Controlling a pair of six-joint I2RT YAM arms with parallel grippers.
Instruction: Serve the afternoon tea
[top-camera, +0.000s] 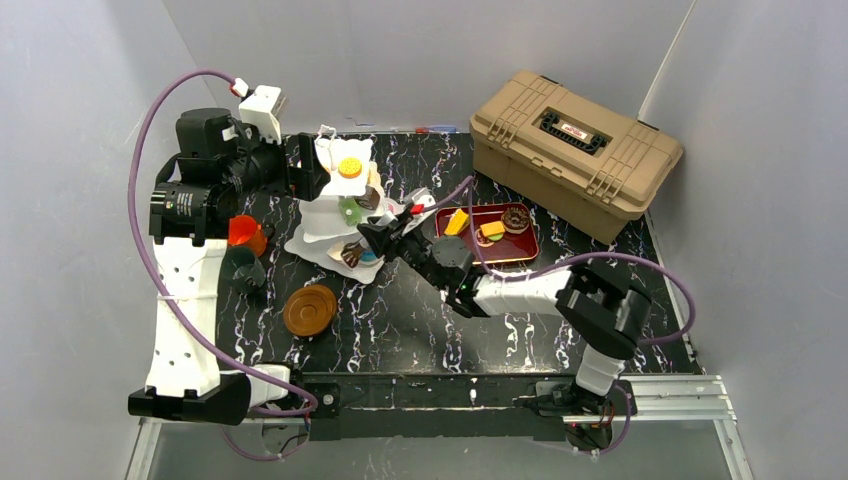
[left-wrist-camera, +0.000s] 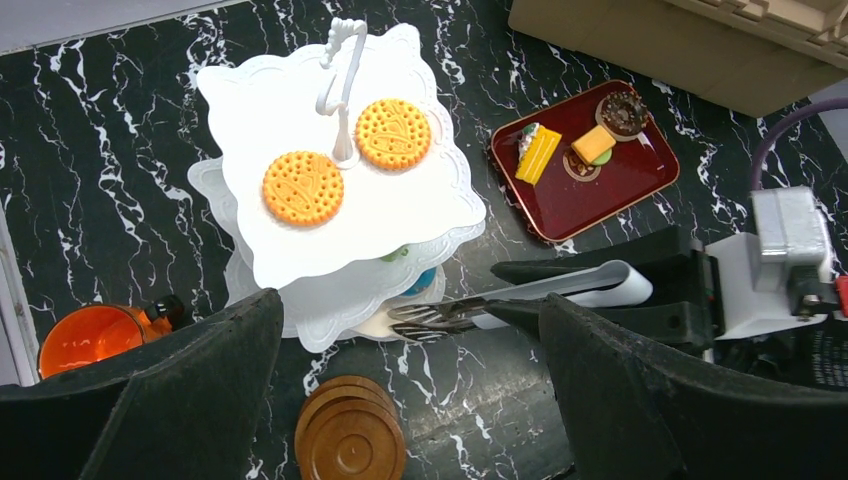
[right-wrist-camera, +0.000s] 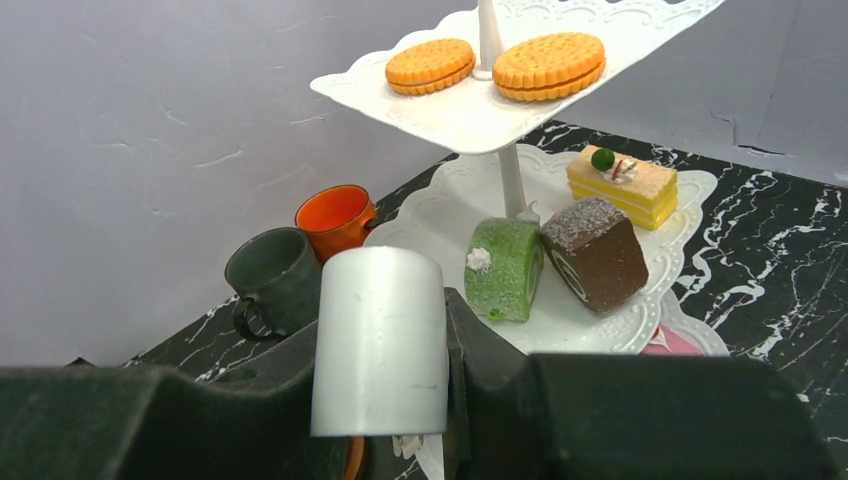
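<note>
A three-tier white stand holds two orange biscuits (left-wrist-camera: 302, 188) on top, with a green roll cake (right-wrist-camera: 502, 268), a chocolate roll (right-wrist-camera: 592, 250) and a layer cake (right-wrist-camera: 620, 190) on the middle tier. My left gripper (top-camera: 308, 165) stands open and empty beside the stand. My right gripper (top-camera: 382, 232) reaches to the stand's lower tier with metal tongs (left-wrist-camera: 590, 282) between its fingers; their tips are over that tier beside a blue item (left-wrist-camera: 420, 283). What the tong tips hold is hard to tell.
A red tray (left-wrist-camera: 590, 205) with several sweets is at right, before a tan toolbox (top-camera: 575, 150). An orange mug (right-wrist-camera: 330, 210), a green mug (right-wrist-camera: 270, 270) and wooden coasters (top-camera: 309, 310) sit at left. The front middle is clear.
</note>
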